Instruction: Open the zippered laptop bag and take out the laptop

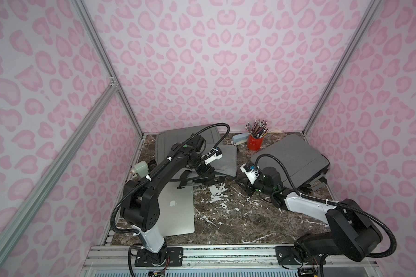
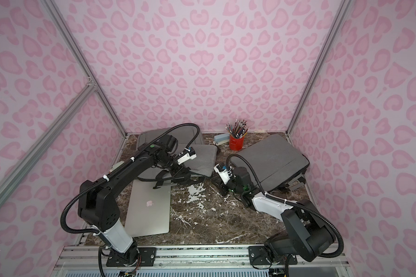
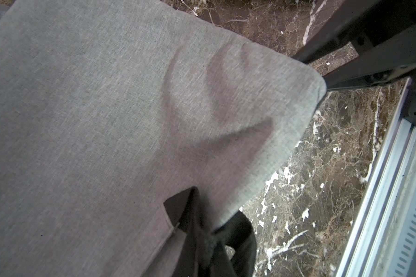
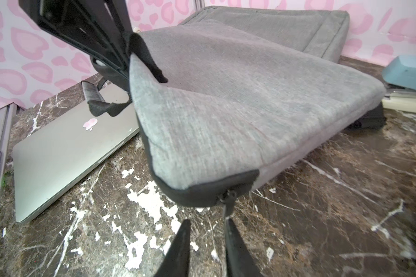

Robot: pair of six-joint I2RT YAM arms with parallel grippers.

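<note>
A grey laptop bag (image 1: 226, 160) lies mid-table, its front edge raised off the marble. My left gripper is shut on a black strap at that edge. From the bag's near right corner, where black trim runs round, a small zipper pull (image 4: 227, 203) hangs down. My right gripper faces this corner with its fingers apart, the pull just beyond the tips and nothing visible between them. A silver laptop (image 2: 148, 207) rests flat on the table at the left, partly under the left arm in the top left view. The bag's inside is hidden.
Another grey bag (image 1: 286, 159) lies at the right behind the right arm, and a grey one (image 4: 286, 27) sits at the back left. A red pen cup (image 1: 254, 142) and a blue box (image 1: 239, 138) stand at the back. Bare marble fills the front middle.
</note>
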